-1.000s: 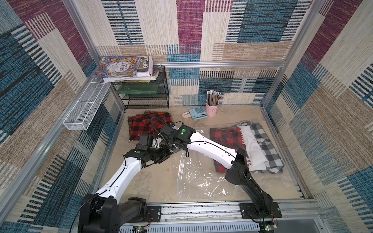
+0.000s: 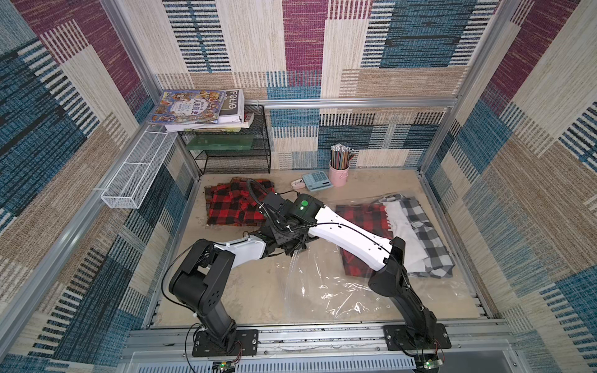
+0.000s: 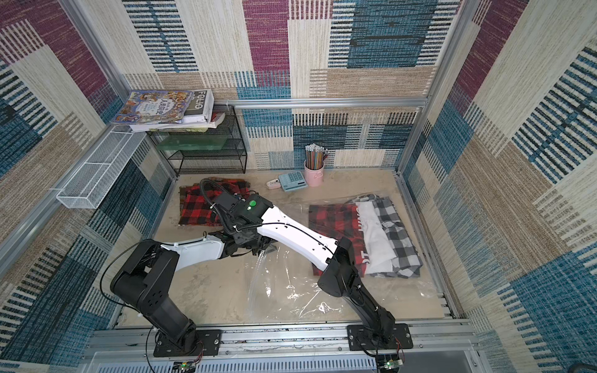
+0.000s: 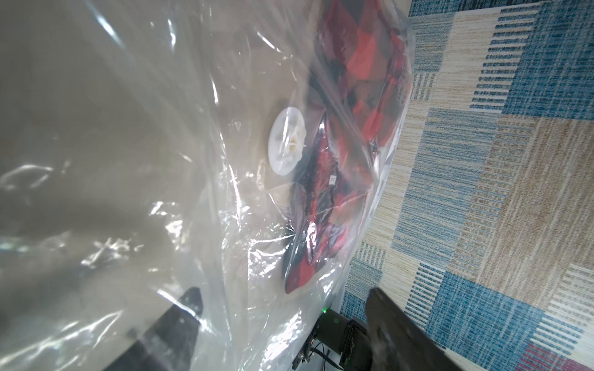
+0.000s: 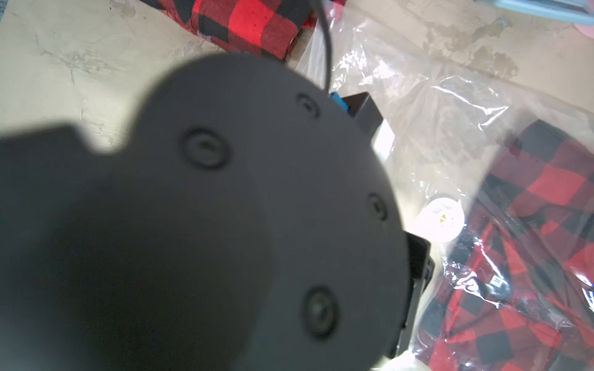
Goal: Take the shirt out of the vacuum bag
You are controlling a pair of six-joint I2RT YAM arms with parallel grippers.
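The clear vacuum bag (image 2: 317, 292) lies across the middle and right of the table, holding red-black (image 2: 360, 233) and grey checked cloth (image 2: 429, 248) with a white piece between. In the left wrist view, my left gripper has its fingers apart at the bag's plastic, red cloth showing behind the film; whether film is between them is unclear. Both grippers meet over the bag's left part, largely hidden under the arms in the top views. In the right wrist view, the black housing hides my right gripper's fingertips.
Another red-black checked cloth (image 2: 230, 202) lies at the back left. A calculator (image 2: 317, 181) and pink pencil cup (image 2: 339, 176) stand at the back, near a wire rack (image 2: 267, 149) with books. The table's front left is bare.
My left arm has swung up and to the right, in under the right arm. The right arm has shifted slightly rightward.
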